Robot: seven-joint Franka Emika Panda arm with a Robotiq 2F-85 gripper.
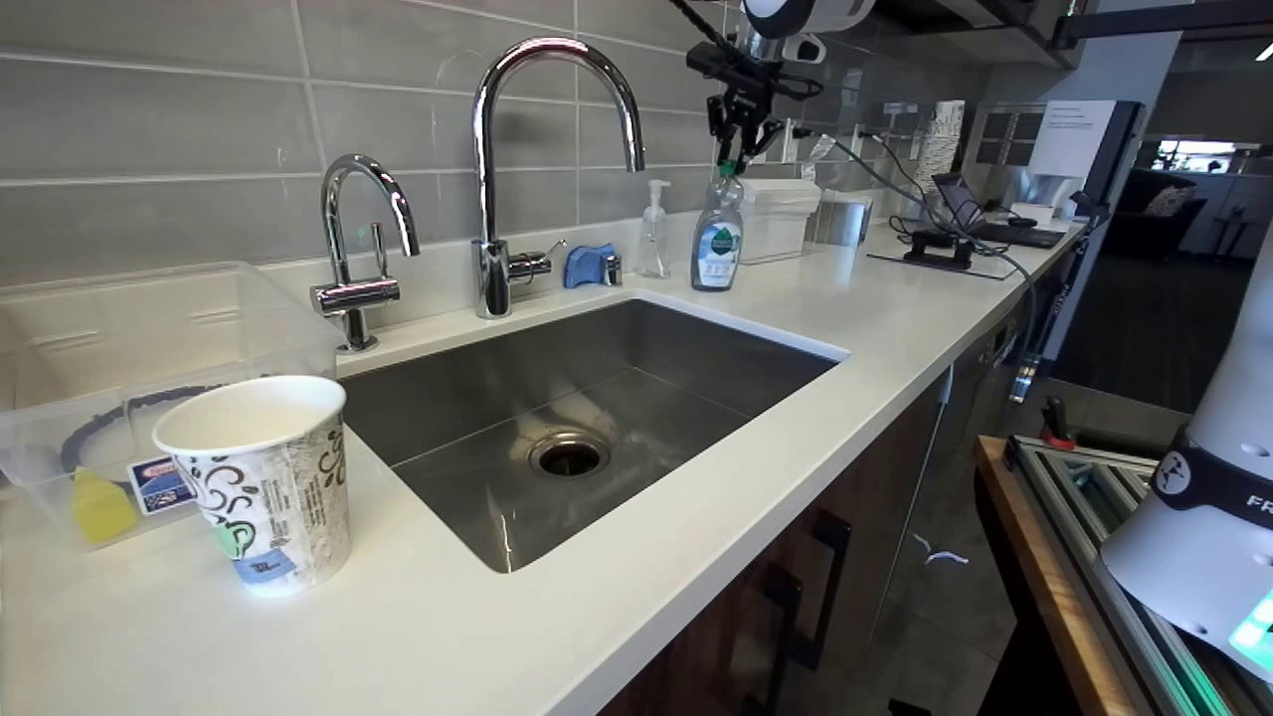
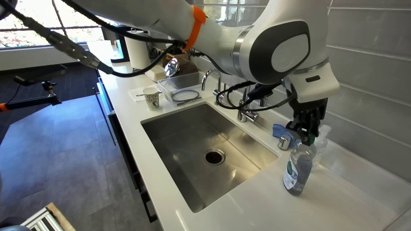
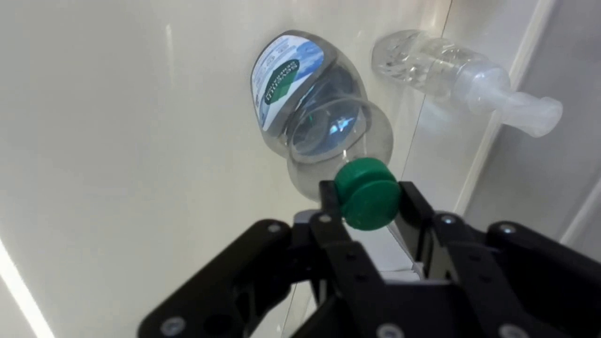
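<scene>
A clear dish soap bottle (image 1: 717, 239) with a green cap stands on the counter just right of the sink. My gripper (image 1: 742, 161) is over it from above, its fingers around the cap. In the wrist view, the black fingers (image 3: 415, 211) flank the green cap (image 3: 369, 197) closely on both sides and appear to touch it. Lower down, the bottle's body (image 3: 315, 107) leans away in this view, its label showing. From the other side, the bottle (image 2: 299, 167) looks slightly tilted, with its cap mostly hidden by the gripper (image 2: 308, 139).
Close to the bottle stands a clear pump dispenser (image 3: 450, 70), near the tiled wall. A blue sponge (image 1: 585, 267) lies by the tall faucet (image 1: 486, 215). The sink (image 1: 573, 406) is empty. At the far end are a paper cup (image 1: 265, 489) and a clear bin (image 2: 181, 88).
</scene>
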